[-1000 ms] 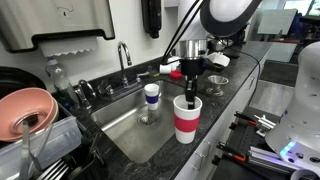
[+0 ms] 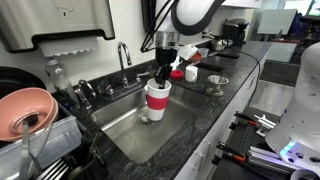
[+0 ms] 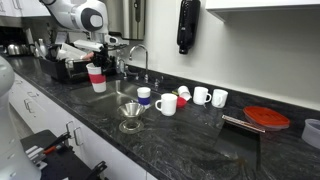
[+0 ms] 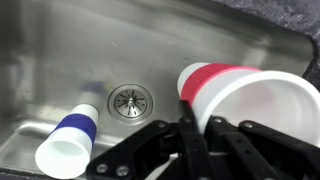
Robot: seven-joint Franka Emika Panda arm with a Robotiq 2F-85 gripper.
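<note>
A tall white cup with a red band (image 4: 204,77) hangs over the sink (image 4: 150,35), held at its rim by my gripper. In exterior view 1 this red-banded cup (image 2: 157,101) is above the basin; in exterior view 2 it (image 3: 97,77) appears at the left. The gripper's fingers are shut on the cup wall. A white cup with a blue band (image 4: 74,128) shows at the lower left of the wrist view, apart from the held cup. Exterior view 2 has the blue-banded cup (image 3: 144,97) upright near the sink; exterior view 1 largely hides it.
The drain (image 4: 130,103) is clear between the cups. A faucet (image 2: 124,62) rises behind the sink. Mugs (image 3: 168,104) and a metal bowl (image 3: 131,117) stand on the counter. A rack of dishes (image 2: 50,140) sits at the left.
The arm has carried the red-banded cup away from the front of the sink, back and upward in exterior view 1, so it now overlaps the blue-banded cup there.
</note>
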